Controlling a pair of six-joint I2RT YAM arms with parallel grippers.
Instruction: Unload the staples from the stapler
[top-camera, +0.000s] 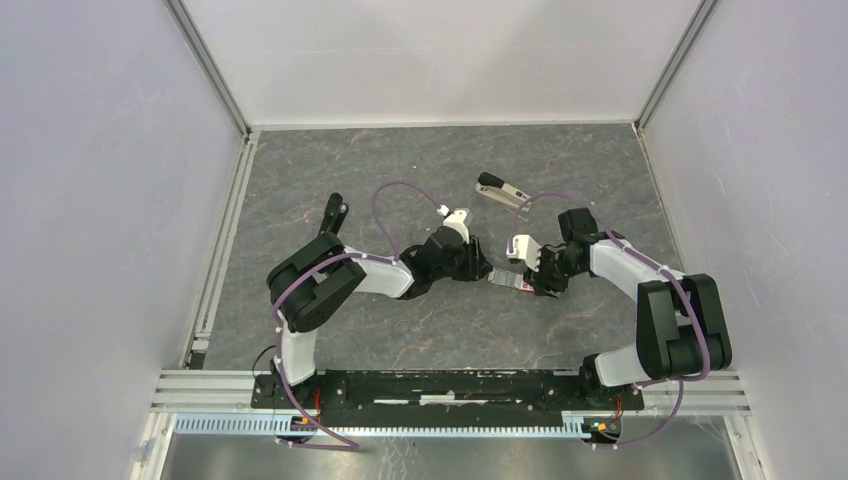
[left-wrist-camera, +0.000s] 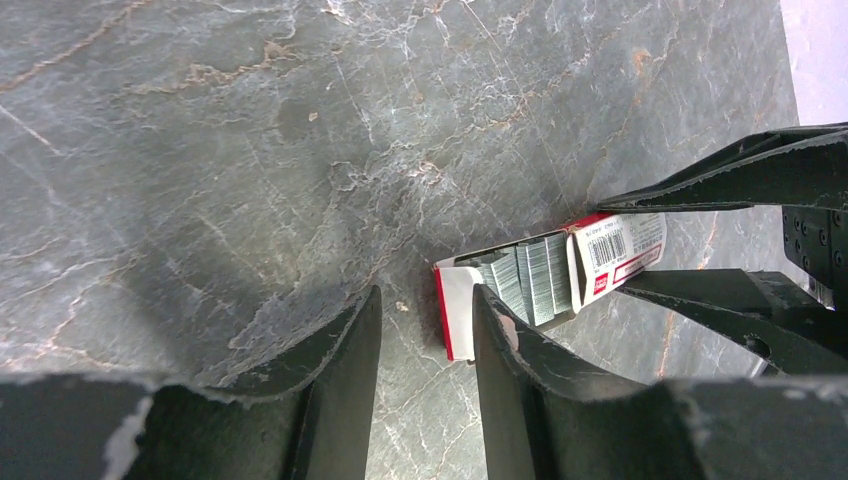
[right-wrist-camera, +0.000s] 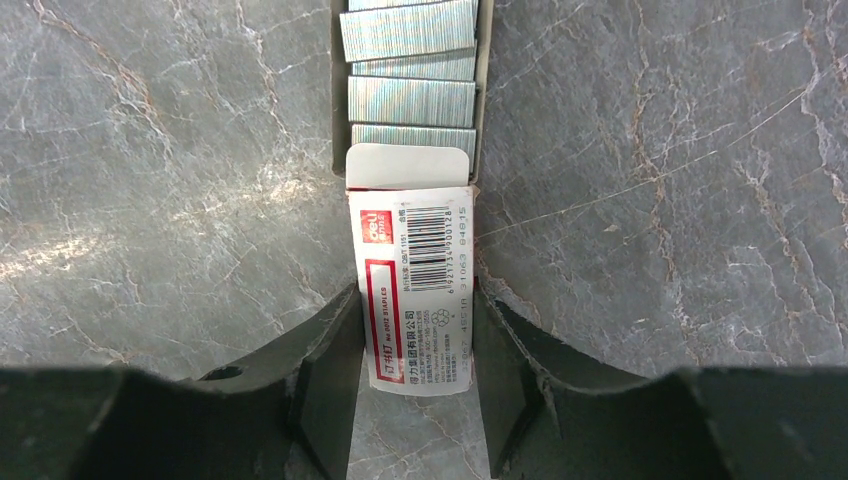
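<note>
A small staple box (right-wrist-camera: 420, 280) with a white and red sleeve lies on the table, its inner tray (right-wrist-camera: 410, 100) partly drawn out and showing several rows of silver staples. My right gripper is shut on the sleeve, one finger against each side. At the tray's outer end stands my left gripper, open, with the white end of the tray partly between its fingers; one fingertip overlaps that end in the left wrist view. Whether it touches there, I cannot tell. Behind the arms lies a light-coloured stapler (top-camera: 505, 191) with a black end.
A long black object (top-camera: 334, 213), perhaps another stapler, rests at the left behind the left arm. Grey marble table (top-camera: 430, 340) is clear in front of the box and at the back. White walls enclose the sides and rear.
</note>
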